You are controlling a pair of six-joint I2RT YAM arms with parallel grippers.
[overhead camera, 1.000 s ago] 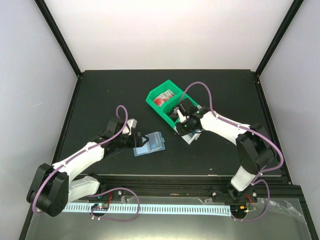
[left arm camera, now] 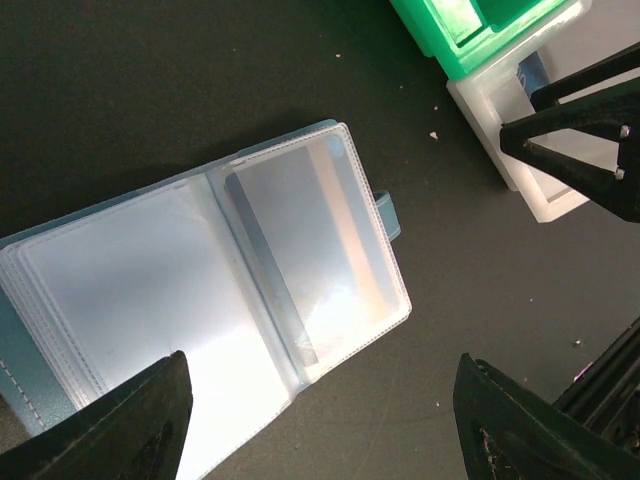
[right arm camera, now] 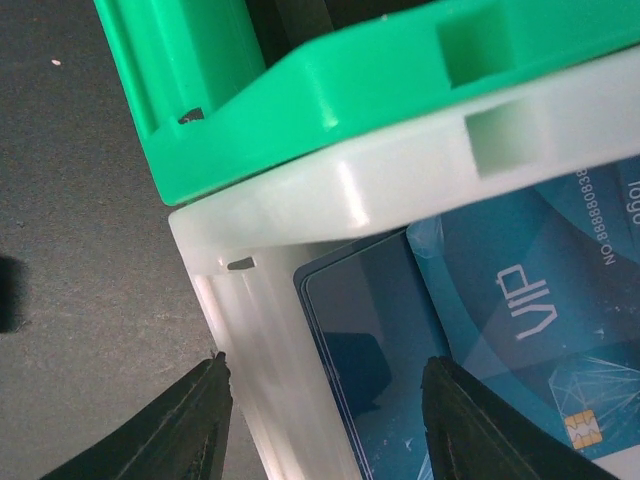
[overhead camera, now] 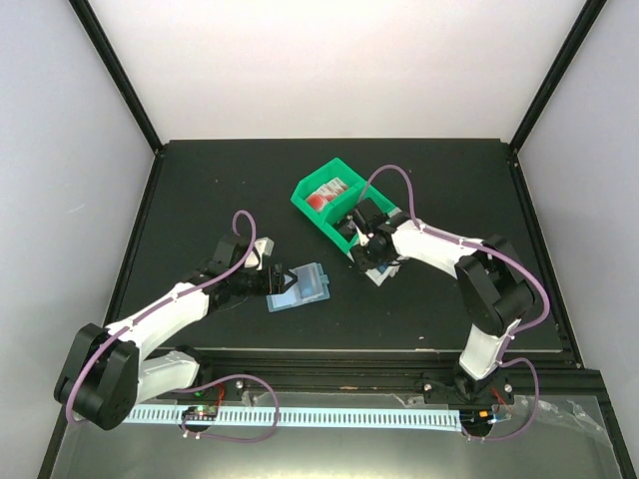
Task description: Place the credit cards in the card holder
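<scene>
The card holder [left arm camera: 310,240] lies flat and opened out, its clear pockets facing up and its blue edge showing. Just above it, my left gripper is open and empty. Blue credit cards [right arm camera: 530,310] lie in the white tray [right arm camera: 350,190]; a darker card [right arm camera: 375,330] rests at the tray's left end, partly under a neighbouring blue one. My right gripper stands part open over that end, one finger [right arm camera: 205,410] by the tray's outer wall and the other over the dark card. Whether either finger touches anything, I cannot tell.
A green bin [overhead camera: 318,222] with compartments adjoins the white tray on its far side; a red-and-white item [overhead camera: 327,194] sits in one compartment. Bare black table [overhead camera: 220,180] surrounds the bin and the holder.
My right arm has shifted slightly to the left and toward the near side, over the white tray. The left arm, the card holder and the green bin have stayed put.
</scene>
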